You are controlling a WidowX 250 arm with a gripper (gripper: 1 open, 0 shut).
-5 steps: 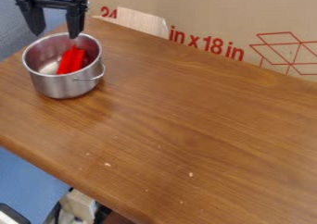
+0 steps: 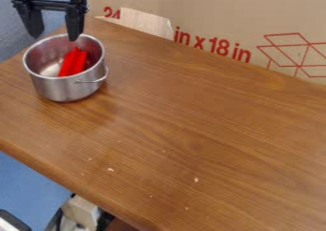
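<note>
A steel pot (image 2: 64,83) with a side handle stands at the left of the wooden table, holding a red object (image 2: 75,62) that leans inside it. My black gripper (image 2: 52,23) hangs above the pot's back rim at the top left, open, its two fingers spread apart with nothing seen between them.
The wooden table (image 2: 204,139) is bare to the right of the pot and in front of it. Cardboard (image 2: 254,25) with red printing stands along the back edge. A blue surface lies beyond the left edge.
</note>
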